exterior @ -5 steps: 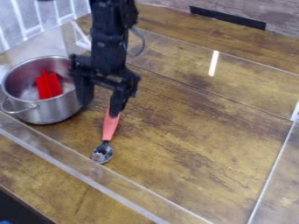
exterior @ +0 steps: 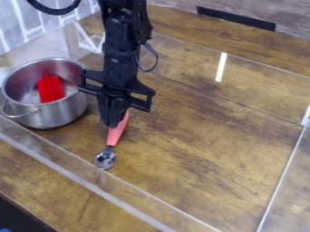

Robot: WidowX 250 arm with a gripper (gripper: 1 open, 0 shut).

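Note:
The black robot arm reaches down from the top centre to my gripper [exterior: 115,118], which is shut and sits just over the pink handle of a ladle [exterior: 116,132] lying on the wooden table. The ladle's metal head [exterior: 105,159] points toward the front. Whether the fingertips touch the handle is hard to tell. To the left, a steel pot [exterior: 36,115] holds a red object [exterior: 50,88], partly hidden inside it.
The wooden table [exterior: 224,145] is bare across the right and back. A clear plastic edge runs along the left and front left. A dark slot shows at the back right.
The arm was blurred in motion and now stands sharper, lowered a little over the ladle's handle since a second ago. The pot and ladle look unmoved.

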